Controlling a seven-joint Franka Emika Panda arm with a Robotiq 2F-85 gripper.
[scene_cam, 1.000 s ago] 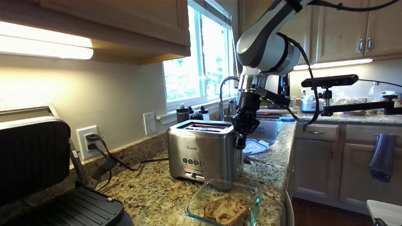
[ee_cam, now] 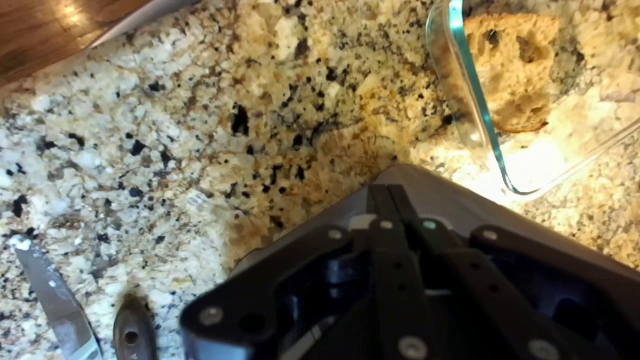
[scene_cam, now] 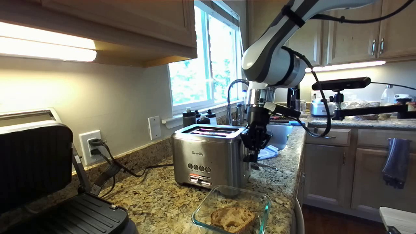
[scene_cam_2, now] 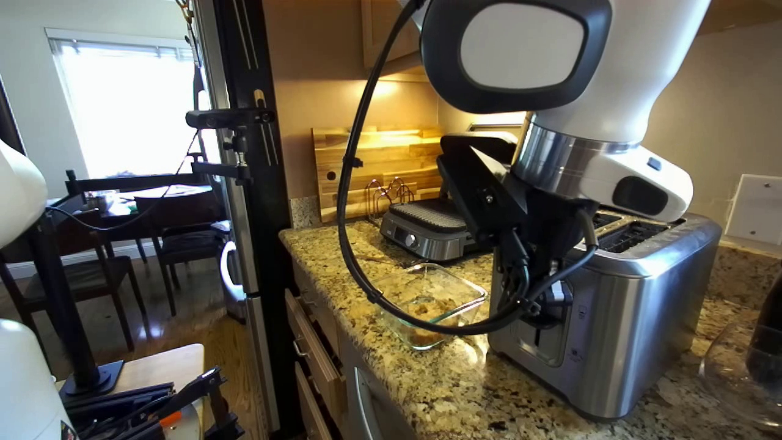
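The silver toaster stands upright on the granite counter, its slots facing up. My gripper points down beside the toaster's end panel, fingers shut and nothing visible between them. In the second exterior view the gripper is close against that panel, over its recessed slot; the arm and cable hide part of it, so exact contact cannot be told. The fingertips are together in the wrist view, in front of the toaster's grey body. A piece of bread lies in the glass dish close to the toaster.
An open grill is on the toaster's other side. A knife and a dark handle lie on the counter near the gripper. A blue cloth lies behind. Wall and outlet border the counter.
My gripper has moved down along the toaster's end panel and turned slightly. The toaster has shifted a little to the left in the first exterior view. The dish and bread are unmoved.
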